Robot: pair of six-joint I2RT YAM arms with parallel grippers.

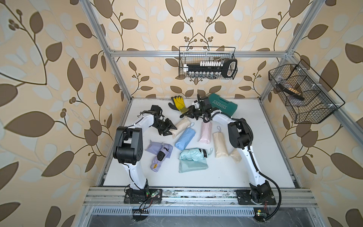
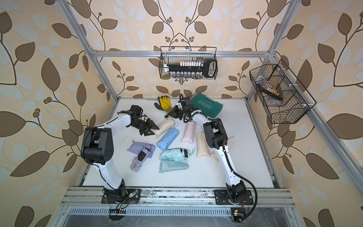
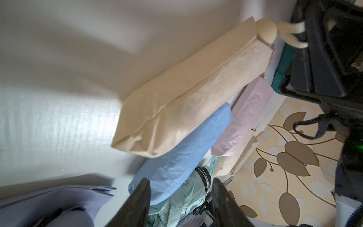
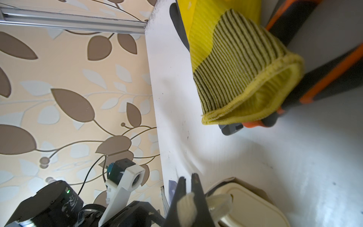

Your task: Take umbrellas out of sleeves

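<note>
A beige sleeved umbrella (image 3: 189,90) is held up at a slant over the white table; its end cord is in the fingers of my right gripper, which is shut. My left gripper hangs over the beige sleeve's lower end, fingers apart and empty. Blue (image 1: 185,138), pink (image 1: 205,132) and another beige sleeved umbrella (image 1: 220,143) lie to the right. Nearer the front lie a lilac umbrella (image 1: 160,157) and a mint umbrella (image 1: 192,153), each on a flat sleeve.
A yellow glove (image 4: 242,68) and orange-black tools (image 4: 329,75) lie at the back, beside a green case (image 1: 221,106). Wire baskets (image 1: 208,62) hang on the walls. The table's (image 1: 272,166) right front is clear.
</note>
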